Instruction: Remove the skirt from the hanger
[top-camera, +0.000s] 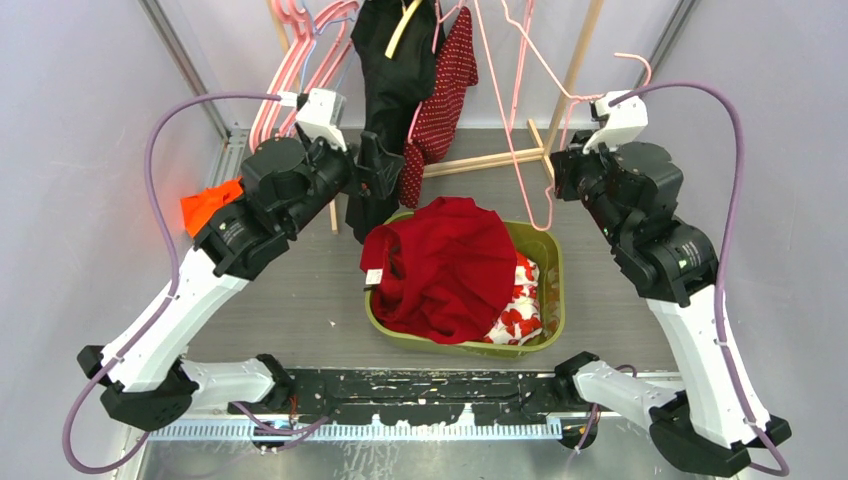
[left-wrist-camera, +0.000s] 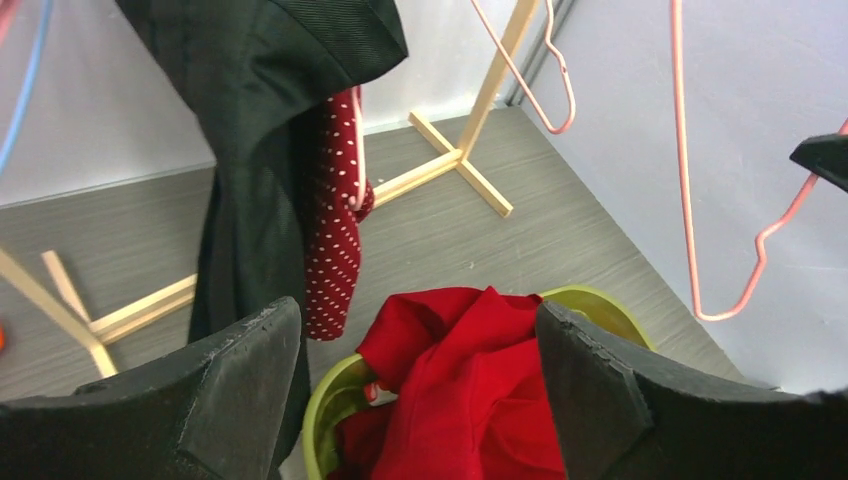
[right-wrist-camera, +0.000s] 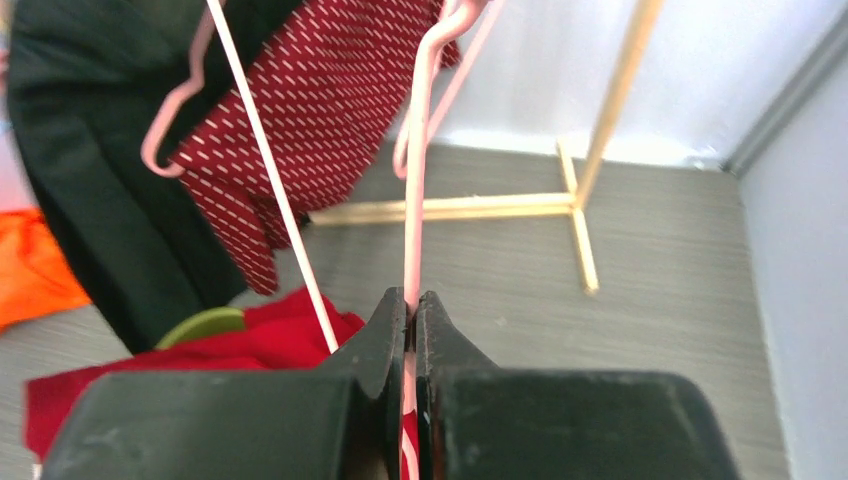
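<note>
My right gripper (top-camera: 565, 175) is shut on a pink wire hanger (right-wrist-camera: 414, 250) at the upper right, with no cloth on that hanger. My left gripper (top-camera: 380, 165) is open and empty, with fingers wide apart in its wrist view, in front of a black garment (left-wrist-camera: 240, 170) and a red dotted garment (left-wrist-camera: 332, 230) hanging on the rack. A red cloth (top-camera: 440, 270) lies in the olive basin (top-camera: 550, 315) below, over a red-and-white patterned cloth (top-camera: 515, 305).
Pink hangers (top-camera: 285, 80) hang at the upper left of the wooden rack (top-camera: 480, 162). An orange cloth (top-camera: 205, 210) lies on the left floor. Walls bound both sides; floor right of the basin is clear.
</note>
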